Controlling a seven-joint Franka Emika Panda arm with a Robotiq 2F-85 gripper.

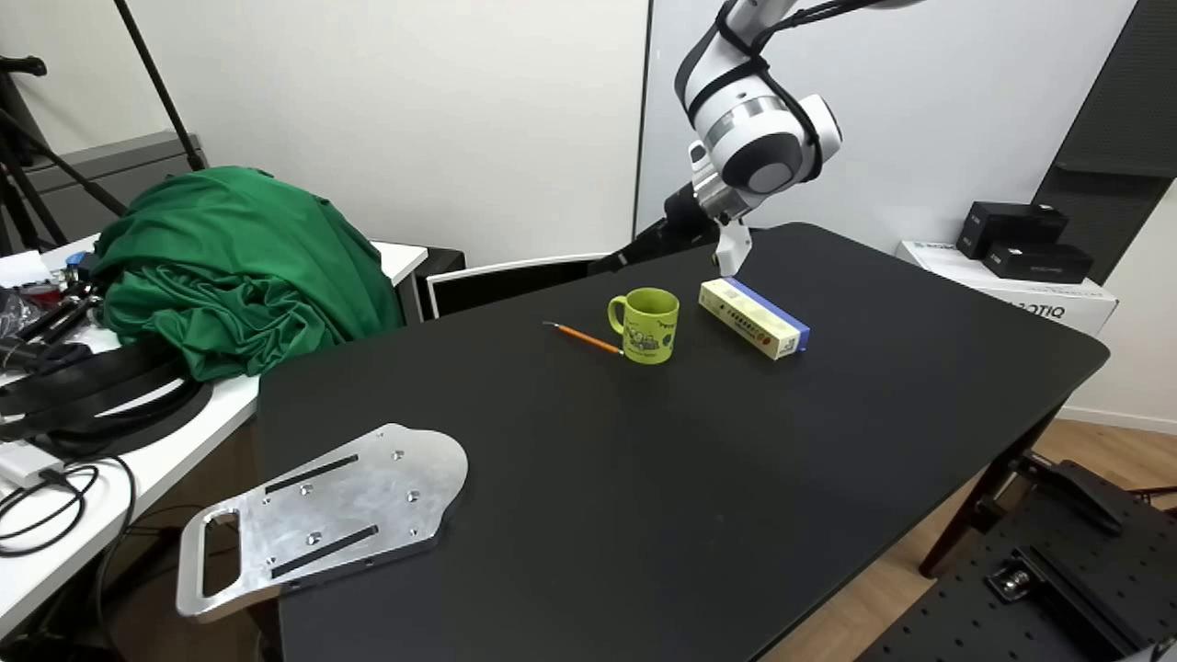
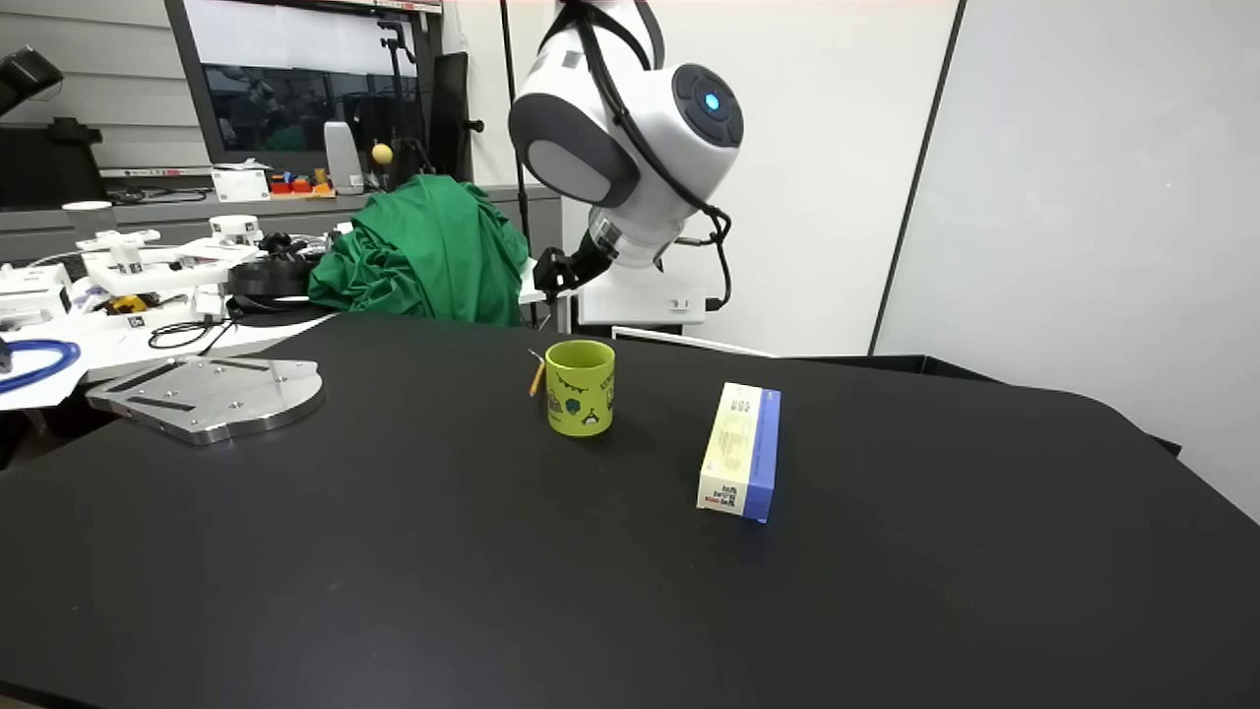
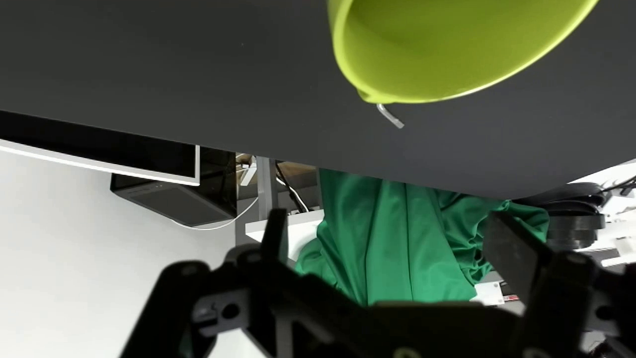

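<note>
A slim orange tool (image 1: 585,336) with a metal tip appears to lie on the black table, its near end close to the green mug (image 1: 651,327). In exterior view 2 the orange tool (image 2: 537,376) shows left of the upright mug (image 2: 580,388), partly behind it. The wrist view shows only the tool's bent metal tip (image 3: 391,117) past the mug's rim (image 3: 417,100); the rest is hidden. Behind and above the mug, my gripper (image 1: 604,263) is open. Its fingers (image 3: 275,235) stand wide apart with nothing held between them.
A cream and blue box (image 1: 753,316) lies right of the mug. At the table's front left corner rests a metal plate (image 1: 342,502). Green cloth (image 1: 237,259) is heaped on the white side table. The table's front and right are otherwise clear.
</note>
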